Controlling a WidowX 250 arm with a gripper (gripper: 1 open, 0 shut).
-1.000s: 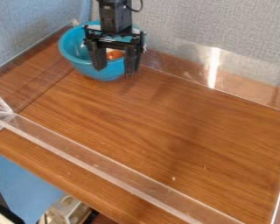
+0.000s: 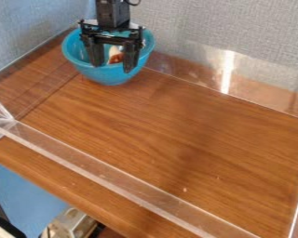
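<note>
My black gripper (image 2: 112, 58) is open over a light blue bowl (image 2: 107, 74) at the back left of the wooden table, its fingers spread on either side above or within the bowl. An orange and white object (image 2: 115, 54) shows inside the bowl between the fingers, partly hidden by the gripper.
Low clear walls edge the tabletop, and textured grey walls stand behind. The middle and right of the table are bare. Some clutter lies below the front left edge.
My gripper has moved slightly to the left over the bowl since a second ago.
</note>
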